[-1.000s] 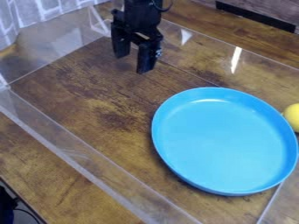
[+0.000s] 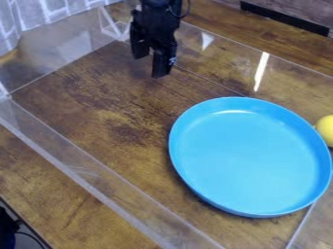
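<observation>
The black gripper [image 2: 152, 58] hangs at the top middle of the camera view, above the wooden surface at the back. Its two fingers point down and stand apart, with nothing visible between them. A large light blue plate [image 2: 248, 154] lies at the right front, well away from the gripper. A yellow round object [image 2: 325, 130] is cut off at the right edge, beside the plate.
Clear plastic walls [image 2: 124, 209] border the wooden work surface [image 2: 85, 112]. The left and middle of the surface are bare. Dark cables sit outside at the lower left corner.
The gripper has shifted slightly upward in the view, and its fingers look turned or closer together. The plate and yellow object stay where they were.
</observation>
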